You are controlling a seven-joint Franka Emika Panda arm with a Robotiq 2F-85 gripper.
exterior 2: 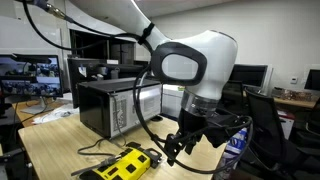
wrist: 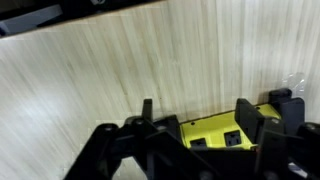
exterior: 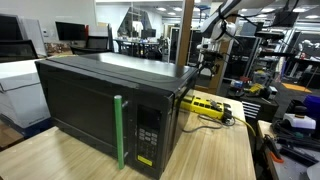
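In the wrist view my gripper has its two dark fingers well apart, with only bare table and part of a yellow power strip (wrist: 210, 129) showing in the gap. Exterior view 1 puts the gripper (exterior: 205, 64) above the table, past the far right end of a black microwave (exterior: 115, 105). A green strip (exterior: 119, 130) runs up the microwave's front, beside its keypad. From exterior view 2, the white arm (exterior 2: 200, 65) covers part of the scene, and the microwave (exterior 2: 105, 105) stands behind it. Nothing is held.
On the table the yellow strip (exterior: 204, 106) lies with black plugs and a loose cable beside the microwave. Clear wooden surface (exterior: 205, 155) spreads in front of it. A dark edge (wrist: 60, 18) crosses the upper left of the wrist view.
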